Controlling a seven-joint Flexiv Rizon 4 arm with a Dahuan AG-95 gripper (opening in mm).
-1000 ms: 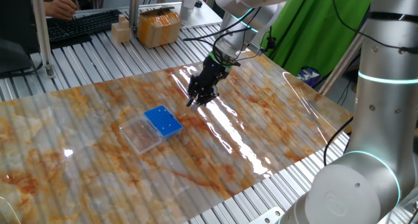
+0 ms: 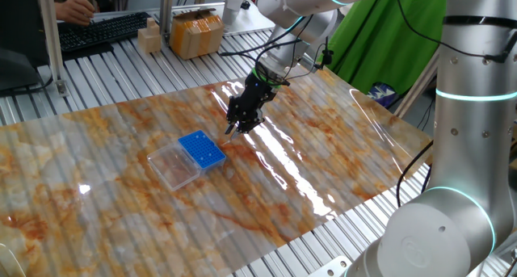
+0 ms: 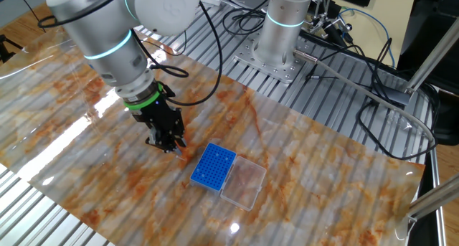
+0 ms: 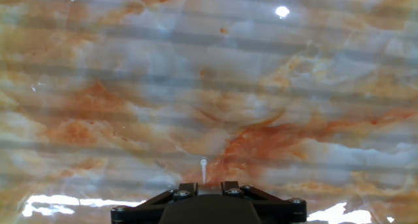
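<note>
My gripper shows at the bottom of the wrist view, its two black fingers apart with a gap between them. A small clear tube (image 4: 204, 168) appears just beyond that gap, roughly in line with it; whether it touches a finger cannot be told. In exterior view 1 the gripper (image 2: 233, 128) is low over the marbled sheet, to the upper right of a blue rack (image 2: 202, 149) with a grid of holes. A few small pale pieces sit in the rack. Its clear lid (image 2: 173, 165) lies open on the rack's far side from the gripper.
The marbled sheet (image 2: 97, 196) is clear around the rack and glossy with bright reflections. A cardboard box (image 2: 196, 33), wooden blocks (image 2: 149, 38) and a keyboard (image 2: 109, 31) stand beyond its back edge. Cables (image 3: 215, 52) loop beside the arm.
The gripper has shifted slightly to the left in exterior view 1, a little nearer the rack. Rack and lid have not moved.
</note>
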